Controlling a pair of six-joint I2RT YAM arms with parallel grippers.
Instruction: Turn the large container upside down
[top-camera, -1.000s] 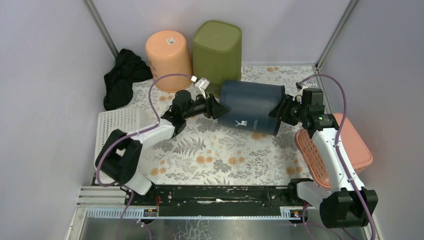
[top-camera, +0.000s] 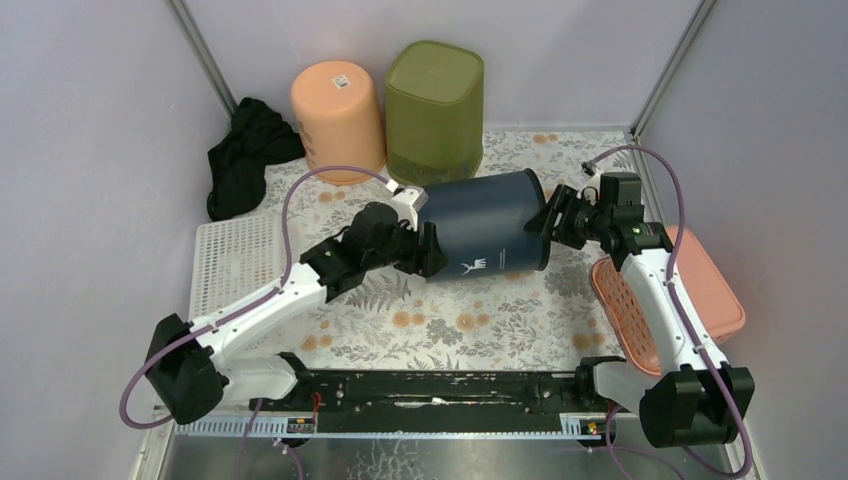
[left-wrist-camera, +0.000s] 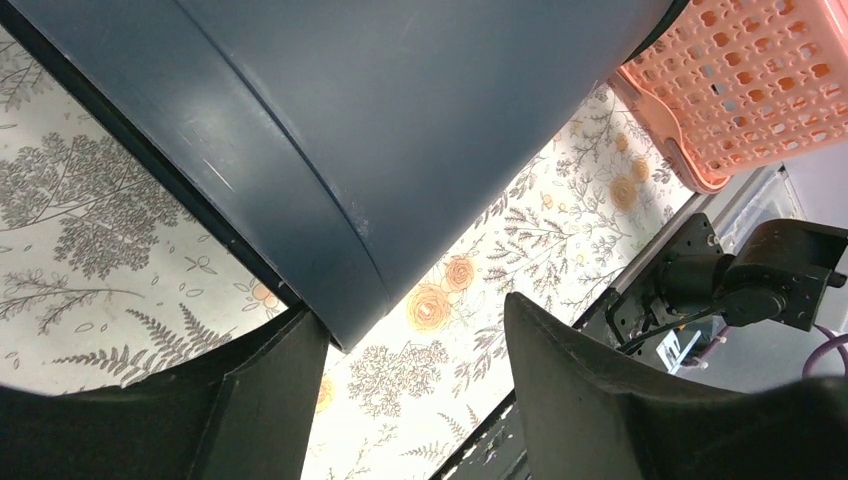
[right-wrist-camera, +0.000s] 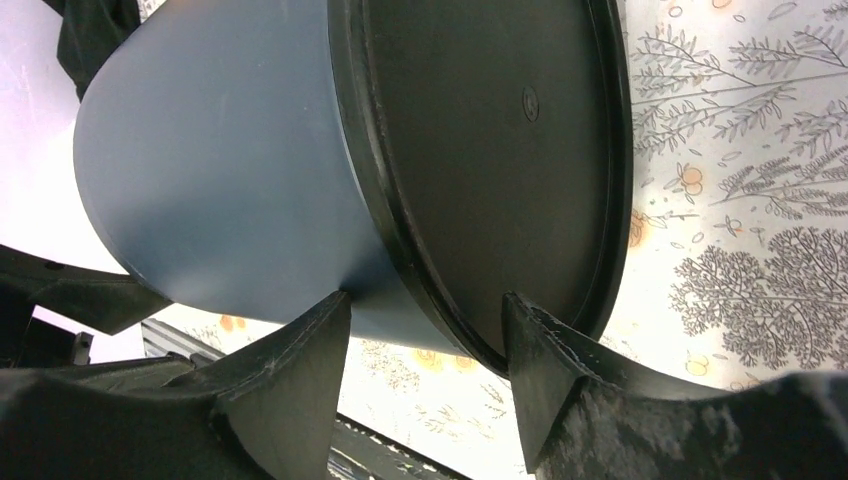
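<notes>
Lying on its side across the middle of the table is the large dark blue container (top-camera: 485, 220), its white logo facing the front. At its left end, my left gripper is open; the container's edge reaches in between the fingers, close to the left one, with a wide gap to the other. The recessed black end face (right-wrist-camera: 510, 150) points right. My right gripper stands part open astride the rim there, one finger along the blue wall and the other by the rim's black side. Whether both fingers touch it, I cannot tell.
Behind stand an orange bin (top-camera: 335, 115) and a green bin (top-camera: 433, 110). A black cloth (top-camera: 250, 160) and a white perforated basket (top-camera: 235, 262) are at left. An orange basket stands at right. The table's front middle is clear.
The container's left end has swung toward the front and the container has shifted left. My left arm has moved forward with that end; the right gripper has shifted slightly left.
</notes>
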